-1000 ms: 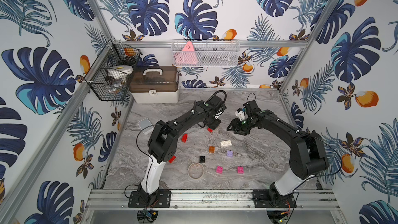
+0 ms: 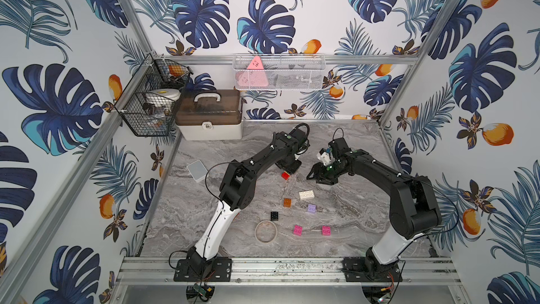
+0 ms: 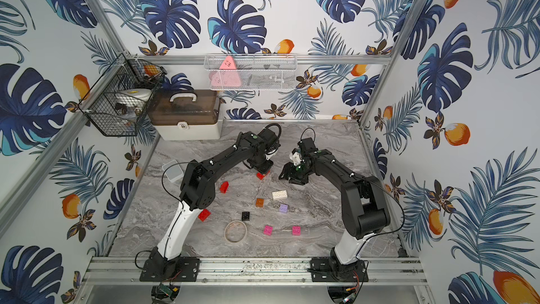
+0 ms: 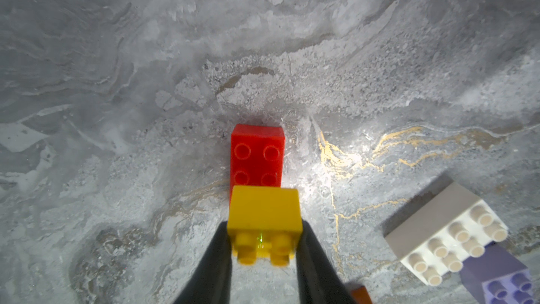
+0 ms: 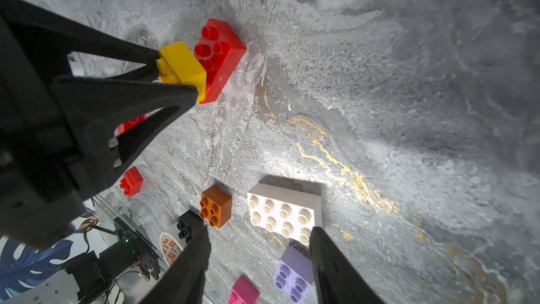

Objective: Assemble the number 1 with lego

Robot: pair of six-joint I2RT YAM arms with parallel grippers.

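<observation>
A yellow brick (image 4: 264,208) (image 5: 182,67) is in my left gripper, which is shut on it just over a red brick (image 4: 257,152) (image 5: 222,56) on the table; whether the two touch I cannot tell. In the right wrist view the red brick lies beyond the yellow one. My right gripper is open, nothing between its fingers, to the right of the left one in both top views.
A white brick (image 5: 284,211), orange brick (image 5: 215,205), lilac brick (image 5: 293,273), black brick (image 3: 245,215), two pink bricks and other red bricks lie nearer the front, with a round ring (image 3: 235,231). A storage box (image 2: 208,129) stands back left.
The left arm has shifted slightly to the right over the last second. The right arm looks almost unchanged.
</observation>
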